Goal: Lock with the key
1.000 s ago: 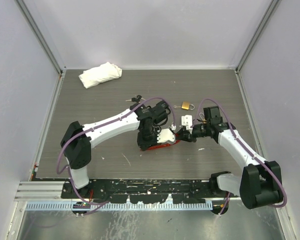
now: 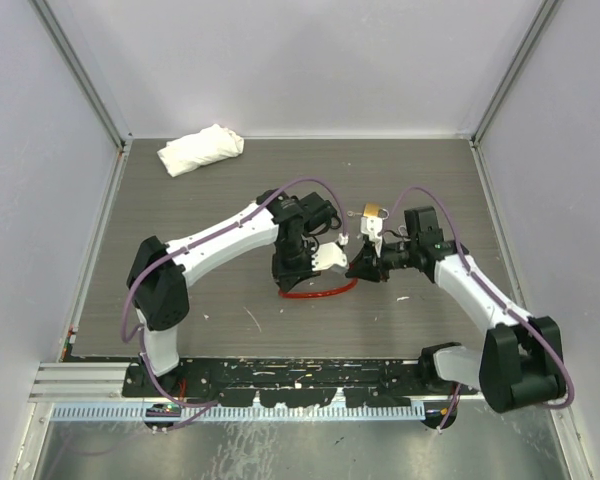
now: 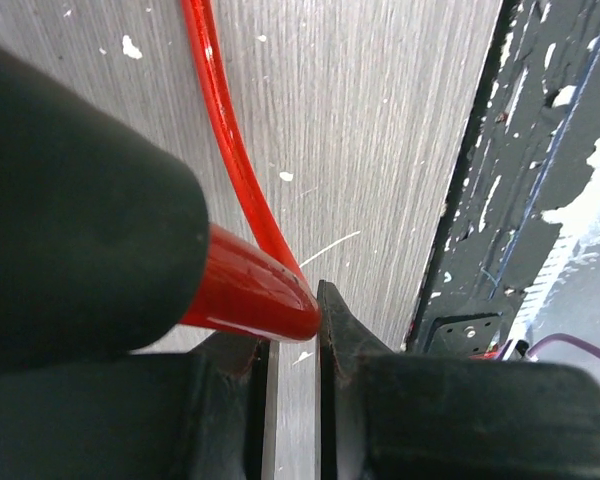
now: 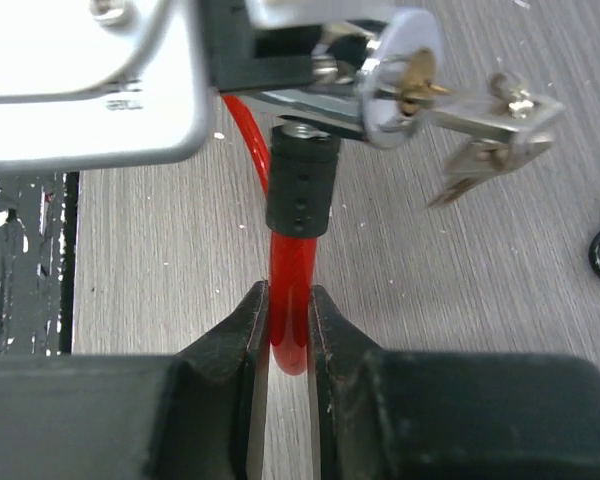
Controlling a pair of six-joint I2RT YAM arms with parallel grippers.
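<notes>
A red cable point(image 2: 320, 294) sags low between my two grippers. In the left wrist view my left gripper is shut on the red cable point(image 3: 250, 290) at a bend, with a big black sleeve point(image 3: 90, 220) looming close to the camera. Red cable point(image 4: 291, 265) also passes between the fingers of my right gripper; whether they clamp it, I cannot tell. A black sleeve point(image 4: 302, 185) tops it, close to a silver lock cylinder point(image 4: 405, 75) with a brass centre. A blurred key point(image 4: 495, 140) hangs there. Whether sleeve and cylinder are joined is unclear.
Behind the right gripper lies a brass padlock point(image 2: 371, 211), partly covered by the arm. Something small and black lies near the left arm. A white cloth point(image 2: 201, 149) rests at the far left. The table's front middle is mostly clear.
The cable now hangs in a deeper curve and shows more clearly. My left gripper's white mount has shifted slightly to the back. My right gripper has moved slightly to the left.
</notes>
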